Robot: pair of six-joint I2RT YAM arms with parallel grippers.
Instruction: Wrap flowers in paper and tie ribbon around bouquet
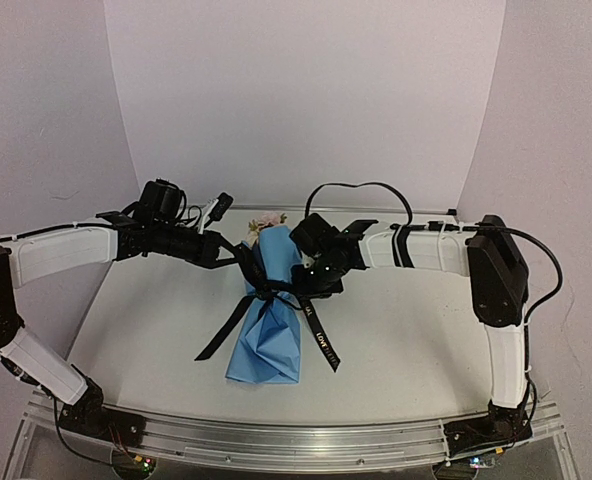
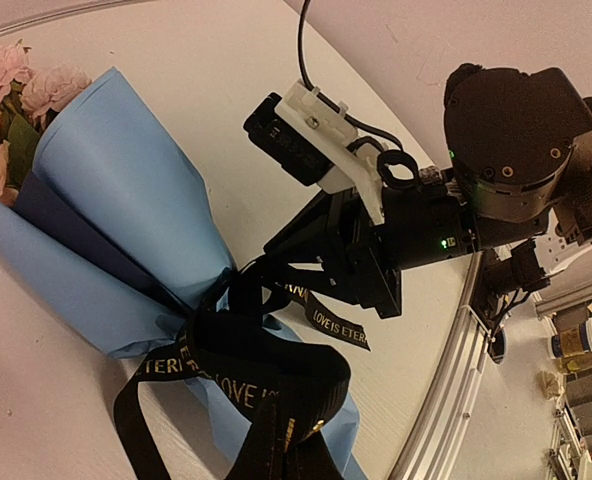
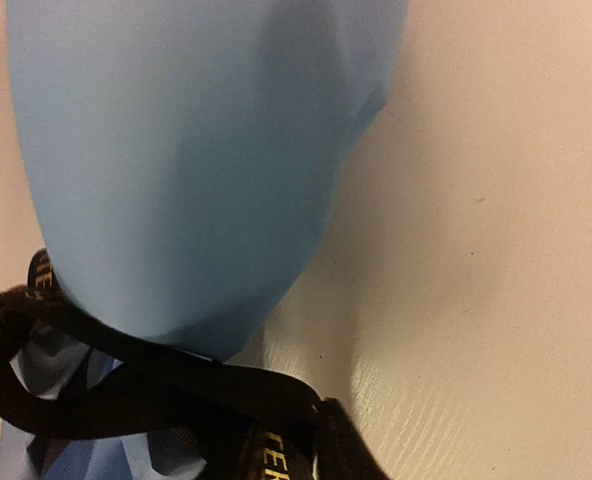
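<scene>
The bouquet, wrapped in blue paper [image 1: 266,345], lies on the table with its pink flowers [image 2: 54,88] toward the back. Around its waist runs a black ribbon [image 1: 321,340] with gold lettering, knotted loosely, its two tails spread on either side. My left gripper is shut on a ribbon loop [image 2: 276,370] at the bouquet's left. From the right, my right gripper reaches to the knot and appears shut on the ribbon [image 3: 206,385] there; its fingertips are dark and blurred. The knot itself is partly hidden by the right gripper in the top view.
Bare white table [image 1: 406,350] surrounds the bouquet on both sides. A metal rail [image 1: 296,440] runs along the front edge, and walls enclose the left, right and back. The two grippers are close together over the bouquet.
</scene>
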